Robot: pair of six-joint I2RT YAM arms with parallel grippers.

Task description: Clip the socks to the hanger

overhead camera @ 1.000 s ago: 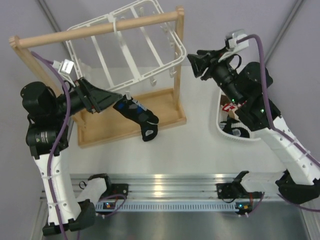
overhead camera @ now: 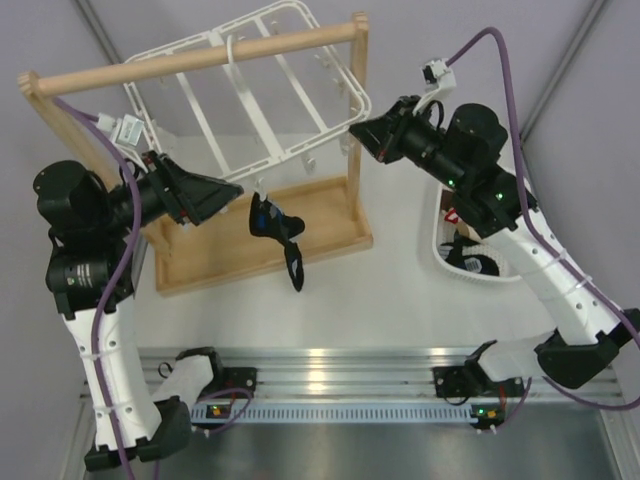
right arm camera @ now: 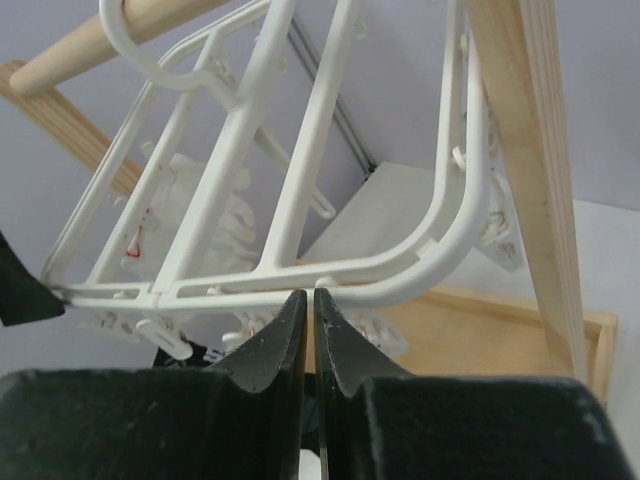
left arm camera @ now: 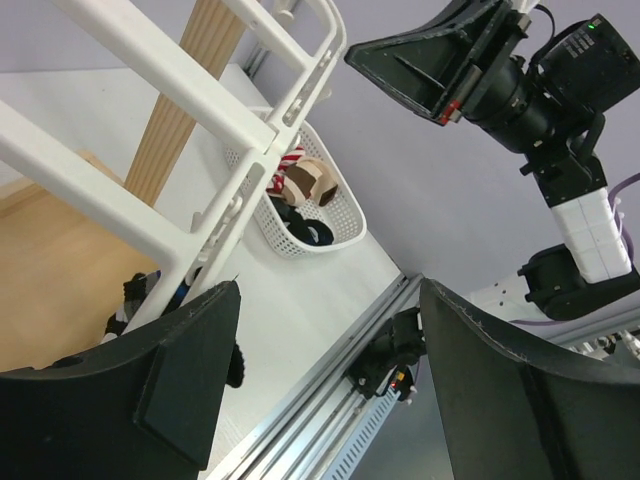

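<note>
The white hanger hangs tilted from the wooden rack. A black sock with blue marks dangles below its front edge, near a clip; in the left wrist view, the sock is partly hidden behind the hanger and a finger. My left gripper stands open beside the hanger's front left corner, nothing between its fingers. At the hanger's front right corner, my right gripper is shut on the rim. In the right wrist view its fingertips meet at the white rim.
A wooden rack with a post and base surrounds the hanger. To the right, a white basket holds more socks. Bare table lies between the base and the basket.
My right gripper came left to the hanger's corner. The hanger swung left and back. The sock has twisted. The left arm hardly moved.
</note>
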